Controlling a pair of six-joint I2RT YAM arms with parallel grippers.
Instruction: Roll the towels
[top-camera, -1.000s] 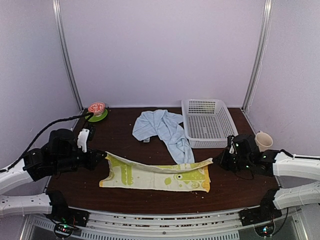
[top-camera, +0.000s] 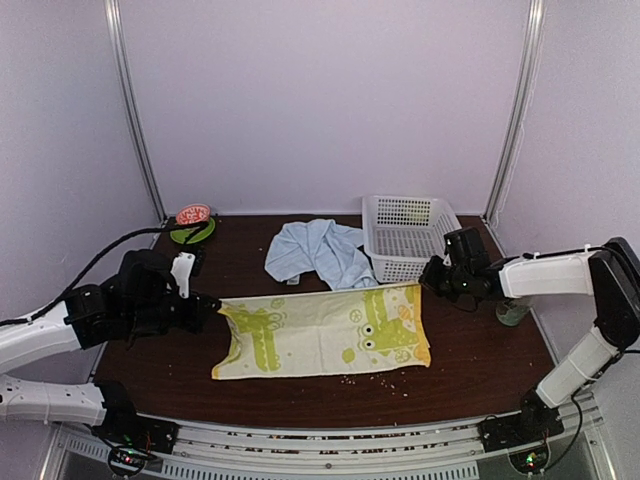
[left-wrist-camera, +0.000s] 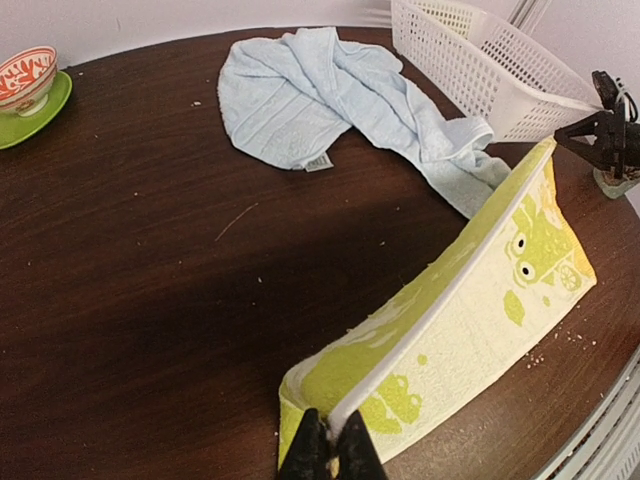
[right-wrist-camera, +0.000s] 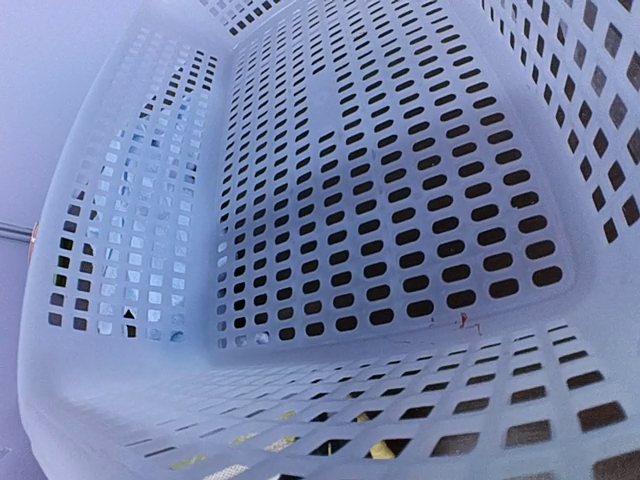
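The yellow-and-cream towel with crocodile print (top-camera: 320, 345) is stretched across the front of the table, its back edge lifted. My left gripper is shut on its back left corner. My right gripper (top-camera: 427, 278) is shut on the back right corner, beside the white basket; in the right wrist view the basket fills the picture and the fingertips are not seen. A crumpled pale blue towel (top-camera: 318, 250) lies behind the yellow one, its lower end reaching toward it.
The white plastic basket (top-camera: 410, 230) stands at the back right. A patterned bowl on a green plate (top-camera: 195, 230) sits at the back left. A greenish cup (top-camera: 512, 312) is at the right edge, partly behind the right arm. Small crumbs lie near the front.
My right gripper has moved toward the back with the towel's corner, straightening the back edge. The left gripper has moved slightly back and right. The basket has shifted slightly.
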